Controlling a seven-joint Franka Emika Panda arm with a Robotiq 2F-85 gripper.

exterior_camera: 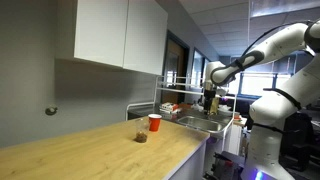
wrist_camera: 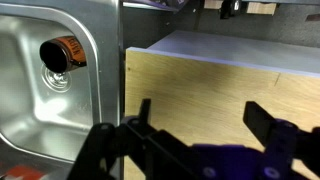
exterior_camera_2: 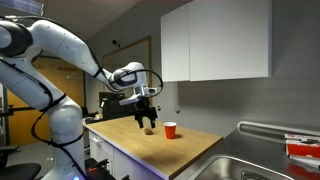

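My gripper is open, its two dark fingers spread with only bare wooden counter showing beneath. In exterior view 2 the gripper (exterior_camera_2: 140,101) hangs above the counter (exterior_camera_2: 195,142), apart from everything on it. A red cup (exterior_camera_2: 170,130) stands upright there, with a small brownish jar-like object (exterior_camera_2: 148,130) close by. The first exterior view shows the same red cup (exterior_camera: 155,123) and brownish object (exterior_camera: 141,136). A dark can with an orange band (wrist_camera: 63,54) lies in the metal sink (wrist_camera: 93,75) in the wrist view.
Something red (wrist_camera: 20,173) is cut off at the wrist view's lower left. White cupboards (exterior_camera_2: 215,48) hang over the back of the counter. Long packages (exterior_camera_2: 302,150) lie on the far side of the sink (exterior_camera_2: 235,170). Much of the wooden top is free.
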